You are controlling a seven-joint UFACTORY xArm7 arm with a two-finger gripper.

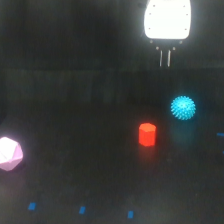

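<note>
High at the back right hangs my white gripper (165, 58), its two thin fingers pointing down. A narrow gap shows between them with nothing in it, so it is open. Below and slightly right of it, clear of the fingers, sits a blue spiky ball (183, 108) on the dark surface. A small red block (147, 134) with an angular outline stands right of the middle, nearer the camera than the ball. At the left edge lies a pale pink, many-faced object (9, 154), partly cut off by the frame. None of the three touches the gripper.
Small flat blue marks lie along the front, at the left (32, 206), middle (82, 210) and right (130, 214), with another blue mark (220, 134) at the right edge. The dark surface is clear between the pink object and the red block.
</note>
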